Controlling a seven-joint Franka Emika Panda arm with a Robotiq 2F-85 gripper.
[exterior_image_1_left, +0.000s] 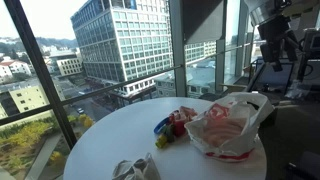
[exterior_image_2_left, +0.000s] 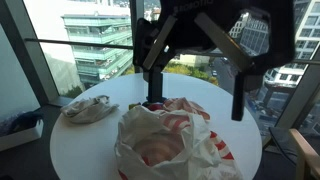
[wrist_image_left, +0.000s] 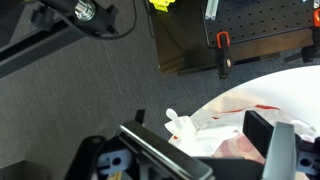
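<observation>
My gripper (exterior_image_1_left: 283, 52) hangs high at the right in exterior view 1, clear of the round table. In exterior view 2 the gripper (exterior_image_2_left: 196, 106) looms close to the camera, its two dark fingers spread wide. The wrist view shows the fingers (wrist_image_left: 152, 148) apart, with nothing held between them. A white plastic bag with red markings (exterior_image_1_left: 228, 130) sits crumpled on the table's right side; its edge (wrist_image_left: 225, 122) shows below the gripper. Beside it lie small red, yellow and blue items (exterior_image_1_left: 177, 124), too small to identify. A pale crumpled bag or cloth (exterior_image_2_left: 88, 108) lies apart.
The white round table (exterior_image_1_left: 100, 148) has bare room between the two crumpled things. Tall windows stand behind it. In the wrist view, a dark perforated board with an orange-red clamp-like part (wrist_image_left: 223, 42) borders the floor. A wooden chair edge (exterior_image_2_left: 303, 150) shows at the right.
</observation>
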